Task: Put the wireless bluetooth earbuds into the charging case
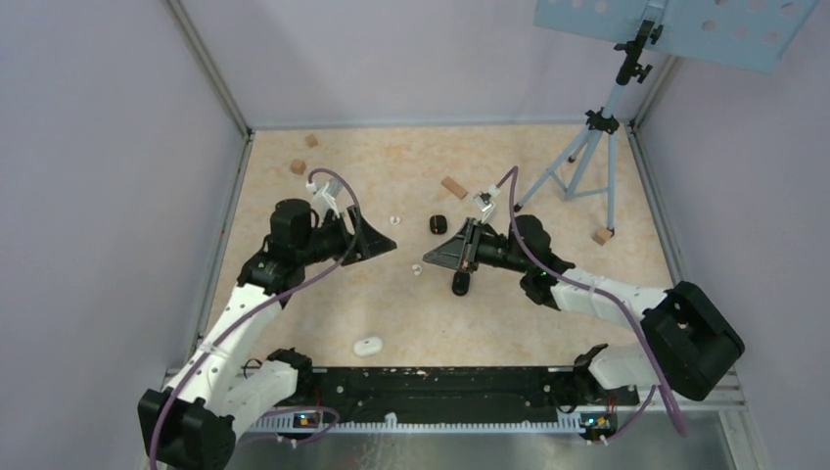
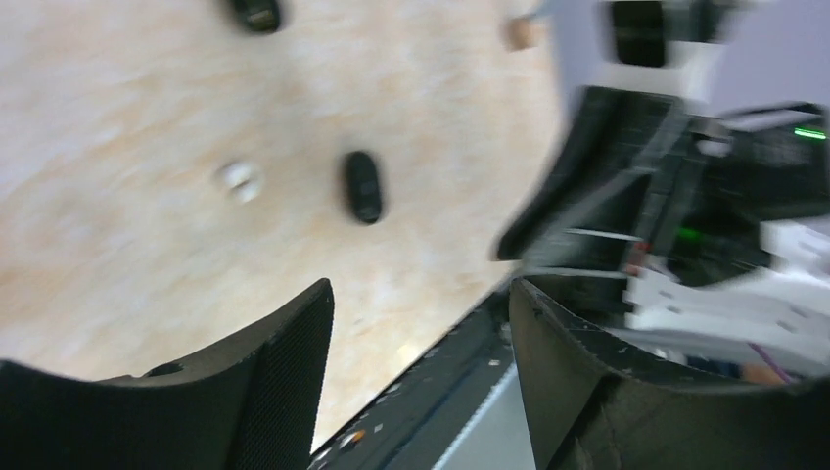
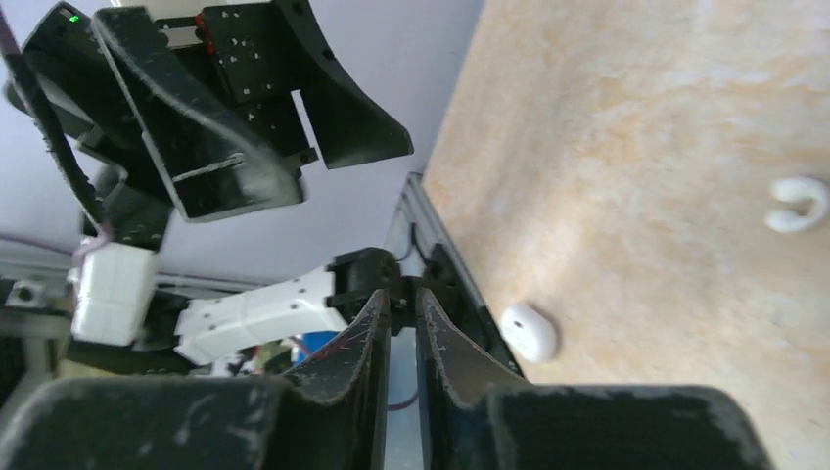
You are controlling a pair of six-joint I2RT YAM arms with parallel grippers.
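Observation:
The white oval charging case [image 1: 368, 347] lies on the table near its front edge, and the right wrist view also shows the case [image 3: 529, 331]. One white earbud [image 1: 395, 220] lies just beyond my left gripper [image 1: 390, 245]. A second earbud [image 1: 417, 268] rests near the tip of my right gripper [image 1: 429, 259]; the left wrist view shows an earbud [image 2: 239, 179] too. Wide apart stand the left fingers [image 2: 303, 343], nothing between them. A narrow empty gap separates the right fingers [image 3: 440, 357]. Both grippers are above the table, clear of the case.
A black case [image 1: 438, 224] lies near the middle, and another black object [image 1: 461, 283] sits below the right gripper. Small wooden blocks [image 1: 299, 166] are scattered around. A tripod [image 1: 607, 122] stands at the back right. The front middle of the table is mostly bare.

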